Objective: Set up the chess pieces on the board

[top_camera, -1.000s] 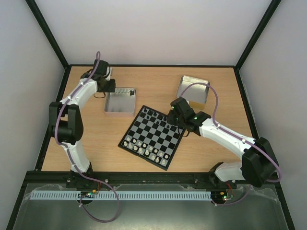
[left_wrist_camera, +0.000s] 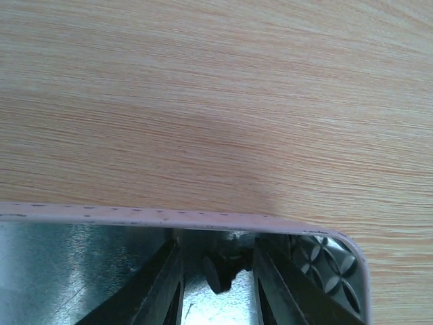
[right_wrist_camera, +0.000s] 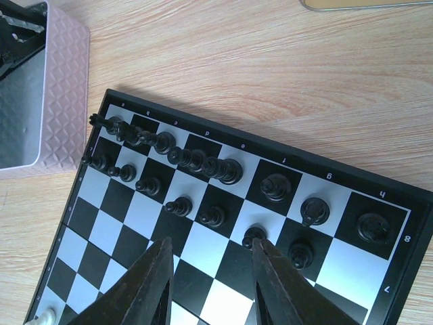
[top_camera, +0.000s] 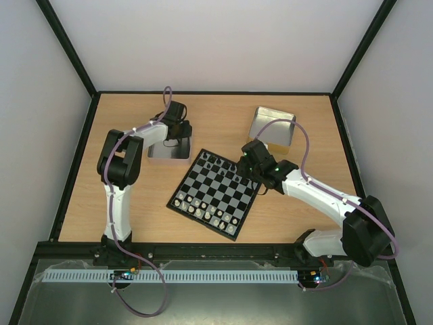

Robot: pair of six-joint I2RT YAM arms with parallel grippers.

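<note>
My left gripper is down in the pink-rimmed metal bin point(top_camera: 169, 154), open around a black chess piece point(left_wrist_camera: 220, 271) lying near the bin's back right corner. My right gripper stands open above the chessboard point(right_wrist_camera: 223, 298). Rows of black pieces point(right_wrist_camera: 230, 170) stand along the board's far side, with several black pawns point(right_wrist_camera: 254, 235) before them. White pieces point(top_camera: 206, 210) fill the near rows in the top view.
A second container point(top_camera: 270, 115), metal on a yellow base, stands behind the right arm. Bare wood table point(top_camera: 101, 217) surrounds the board and bins.
My left arm has swung right from beyond the bin's left side to over its back right corner and down toward the piece. The right arm is nearly unchanged.
</note>
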